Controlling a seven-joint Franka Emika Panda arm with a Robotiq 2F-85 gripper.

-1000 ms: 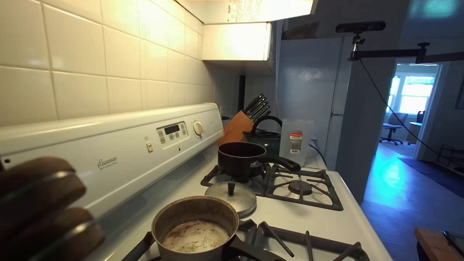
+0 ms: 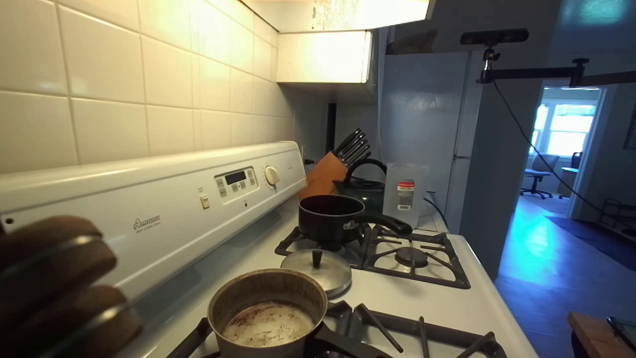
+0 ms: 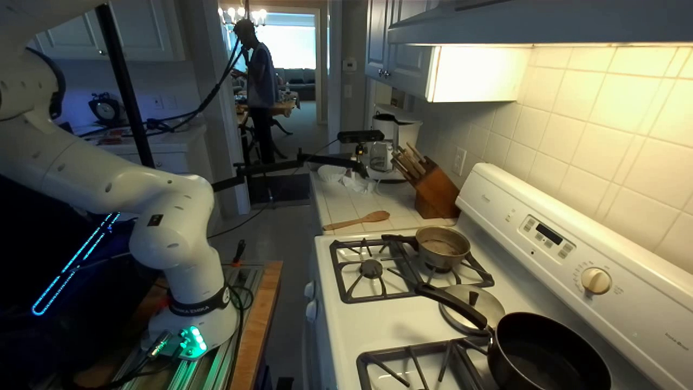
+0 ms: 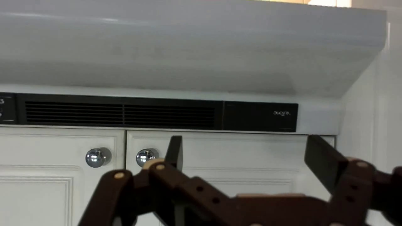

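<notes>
In the wrist view my gripper stands open, its two dark fingers wide apart with nothing between them. It faces the range hood (image 4: 181, 56) and white cabinet doors, not the stove; neither outside view shows it. On the stove, a worn metal pot (image 2: 268, 310) sits on a near burner in the first outside view. Farther back is a black pot (image 2: 331, 218) with its handle pointing right. Between the two pots, a silver lid (image 2: 325, 274) with a black knob lies on the stovetop.
A wooden spoon (image 3: 360, 220) lies on the counter beyond the stove, near a knife block (image 3: 436, 192). Burner grates (image 3: 370, 270) cover parts of the stovetop. Low above the stove juts the hood (image 3: 546, 26). My arm's base (image 3: 188, 325) stands left of the stove.
</notes>
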